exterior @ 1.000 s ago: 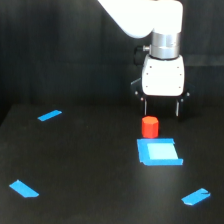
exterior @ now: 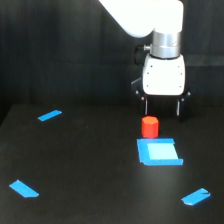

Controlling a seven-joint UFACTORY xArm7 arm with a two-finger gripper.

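A small red block (exterior: pixel 150 127) stands on the black table, just behind a white square edged with blue tape (exterior: pixel 143 153). Above and slightly behind the block hangs my gripper (exterior: pixel 162 110), pointing down from the white arm (exterior: pixel 164 75). Its two thin dark fingers are spread apart and nothing shows between them. The block sits near the left finger, in front of it from this view; whether they touch cannot be told.
Strips of blue tape lie at the table's left back (exterior: pixel 50 115), left front (exterior: pixel 24 189) and right front (exterior: pixel 196 197). The black table (exterior: pixel 85 150) is otherwise bare across its middle and left. A dark curtain (exterior: pixel 60 55) hangs behind.
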